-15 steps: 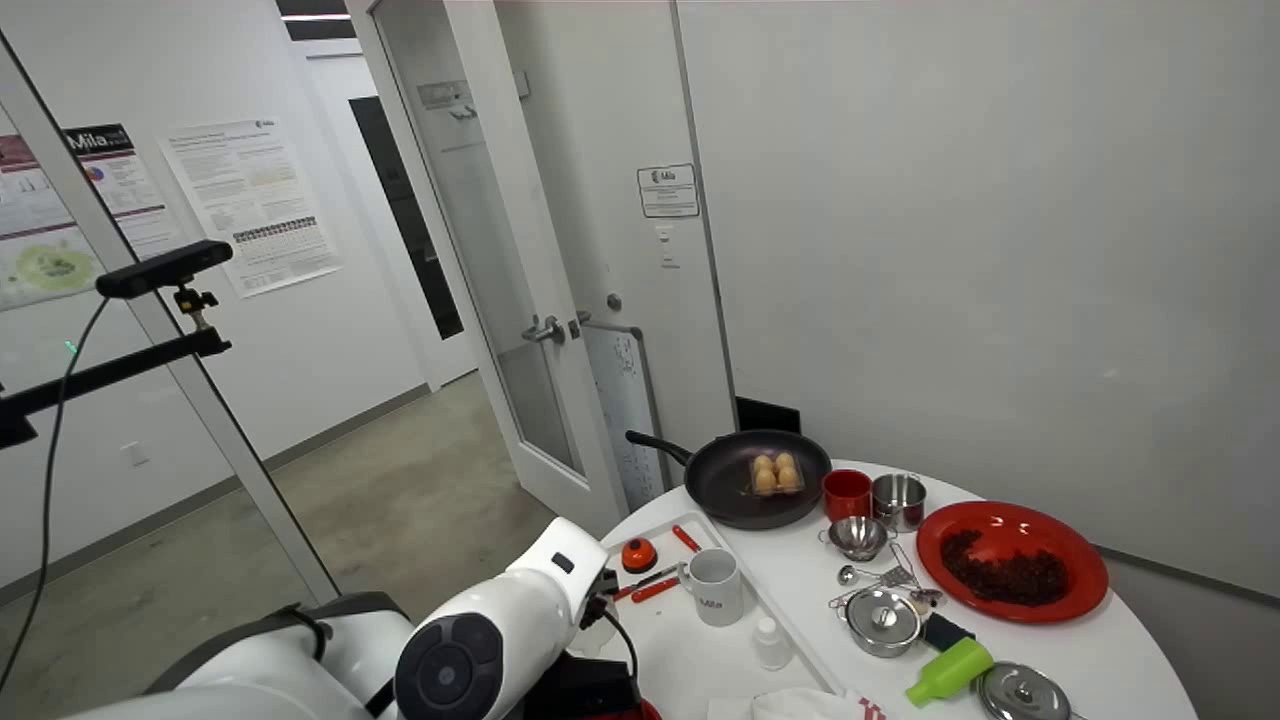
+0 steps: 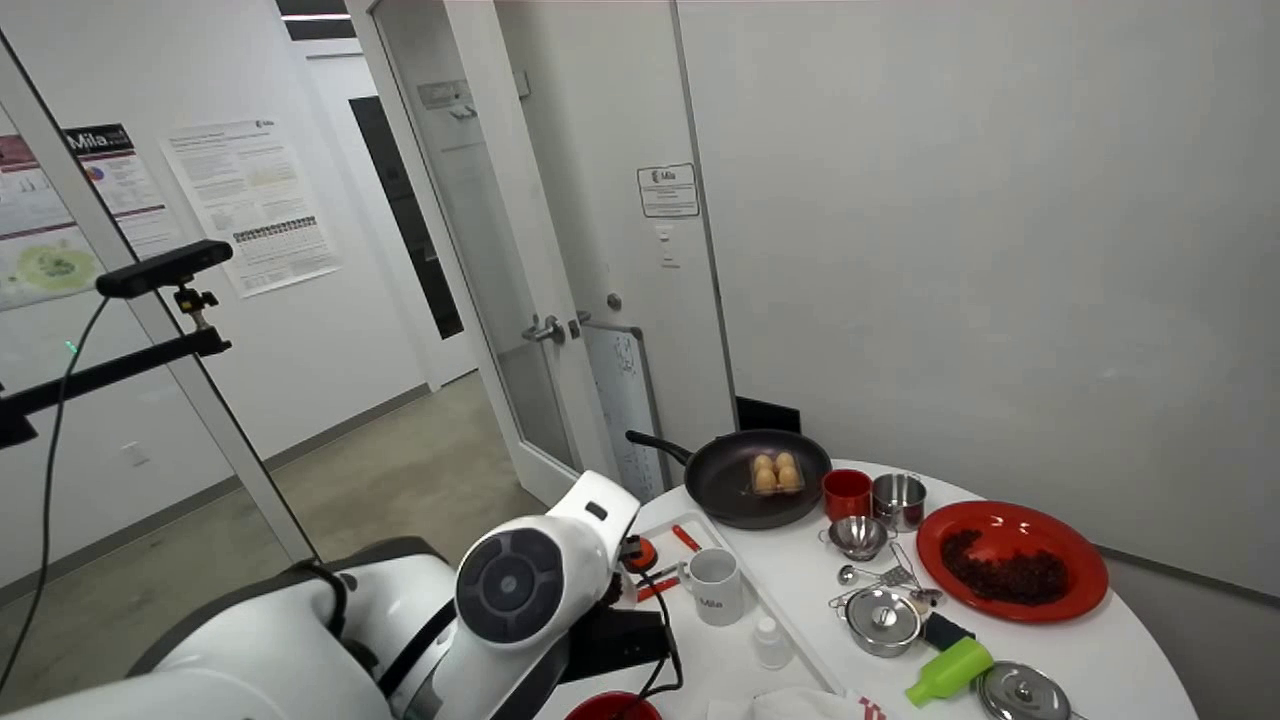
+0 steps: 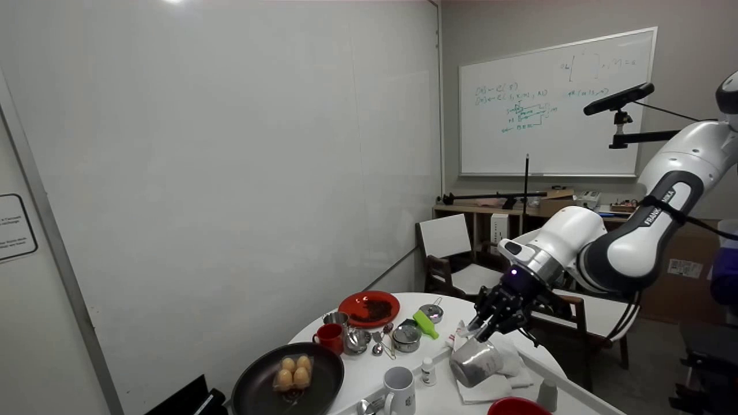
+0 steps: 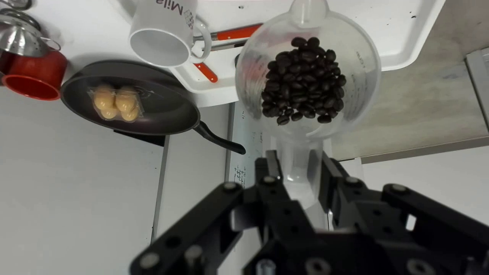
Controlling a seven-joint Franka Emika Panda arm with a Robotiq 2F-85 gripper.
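Note:
A clear plastic cup [image 4: 254, 68] holds dark coffee beans [image 4: 305, 87] in the wrist view. Its handle [image 4: 297, 160] is between the fingers of my gripper, which is shut on it. From exterior view 2 the cup [image 3: 477, 363] hangs tilted below the gripper [image 3: 489, 324], above the tray area. A red bowl [image 3: 519, 407] shows at the bottom edge there, to the right of the cup; its inside is mostly out of sight. In exterior view 1 the arm hides the fingers and the cup.
A white mug [image 2: 716, 588] and a small white bottle [image 2: 770, 644] stand on the white tray [image 2: 792, 630]. Beyond are a black pan [image 2: 720, 480] with eggs, a red cup [image 2: 847, 492], metal cookware and a red plate [image 2: 1080, 576]. A white cloth [image 3: 508, 356] lies near the gripper.
In exterior view 1 the arm's wrist has moved right and slightly up, now partly covering the orange round object on the tray. More of the red bowl shows at the bottom.

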